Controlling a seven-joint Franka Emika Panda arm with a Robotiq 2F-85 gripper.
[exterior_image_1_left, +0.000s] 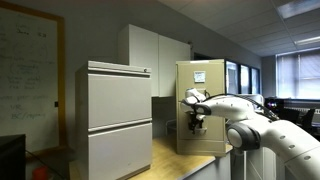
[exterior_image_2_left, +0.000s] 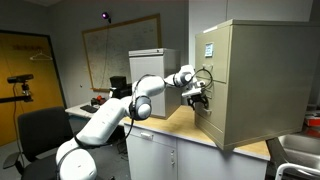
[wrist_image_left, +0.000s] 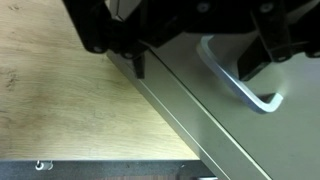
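Observation:
A tan filing cabinet stands on the wooden counter, its drawer front facing my arm. My gripper is up against the lower part of that front. In the second exterior view the gripper is likewise close to the cabinet's front. The wrist view shows a pale metal drawer handle on the grey-looking drawer face. The gripper is open, its dark fingers spread wide. One finger is right beside the handle; whether it touches is unclear.
A white two-drawer cabinet stands on the counter to the left. Bare wooden counter lies between the cabinets. In the wrist view, the counter's front edge runs along the bottom. A black chair is off to the side.

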